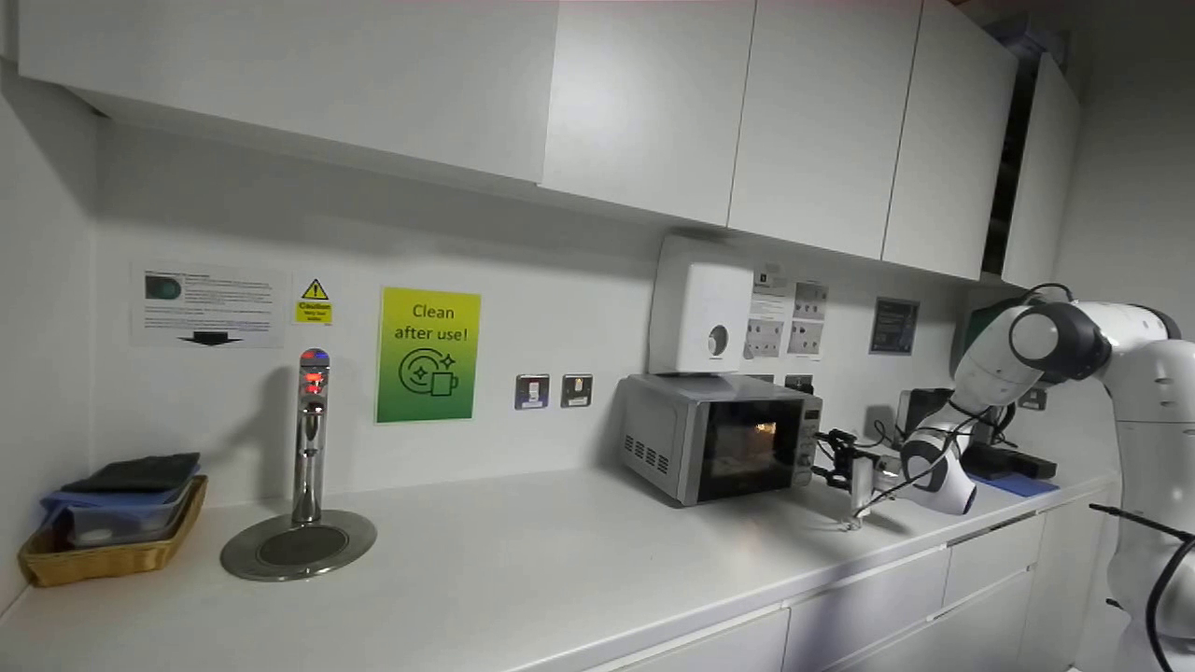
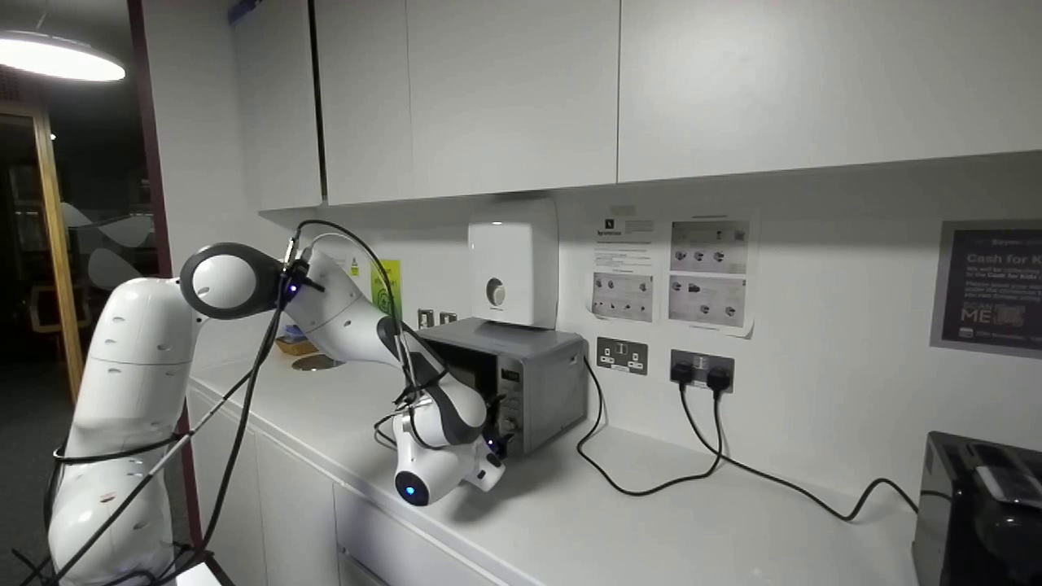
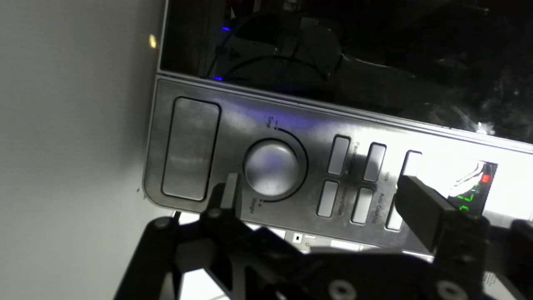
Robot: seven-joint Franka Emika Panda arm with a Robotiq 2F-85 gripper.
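Observation:
The silver microwave (image 1: 717, 437) stands on the counter with its dark door closed and a light showing in it. In the wrist view, its control panel (image 3: 240, 105) carries a round knob (image 3: 271, 168), several small buttons, a lit green display (image 3: 467, 200) and a large rectangular button (image 3: 191, 148) at the left end. My gripper faces this panel, open and with nothing between its fingers. One fingertip (image 3: 230, 194) appears just below and left of the knob; the other overlaps the buttons near the display. Whether either finger touches the panel cannot be told.
White counter (image 1: 504, 560) is clear left of the microwave up to the tap (image 1: 311, 448) and basket (image 1: 112, 554). A paper dispenser (image 2: 513, 259) hangs above the microwave. Cables run along the counter to a black appliance (image 2: 982, 508) on the right.

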